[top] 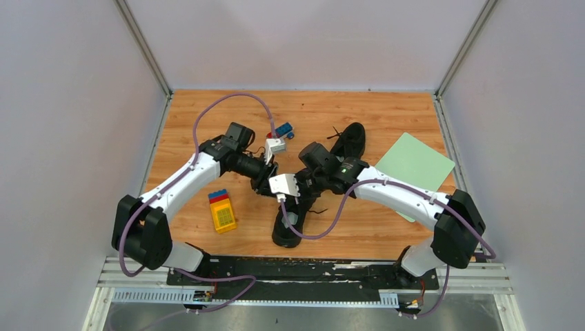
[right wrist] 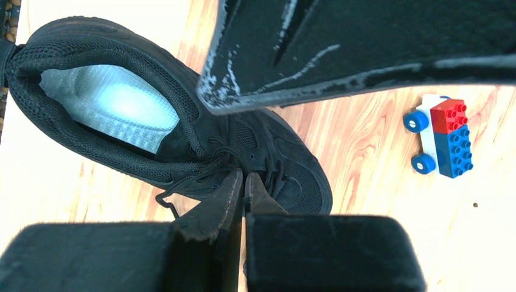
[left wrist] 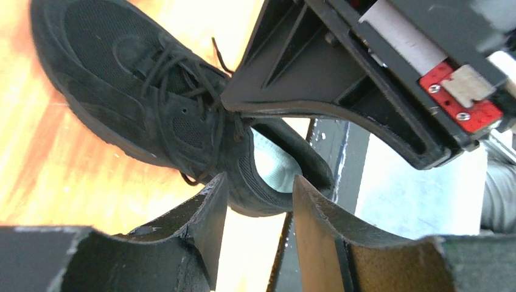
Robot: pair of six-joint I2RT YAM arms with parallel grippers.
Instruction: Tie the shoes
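Observation:
The near black shoe lies with its opening toward the table's front edge; a second shoe lies behind. My right gripper is shut over the knot and laces at the throat, no lace clearly visible between its fingers. My left gripper hangs beside the shoe, its two fingertips apart and empty, below the right gripper's housing in the left wrist view. The laces cross the shoe's top, with loose ends at the side.
A yellow toy with bricks sits at left, a brick car at the back, a green clipboard at right. Both arms crowd the middle, close together.

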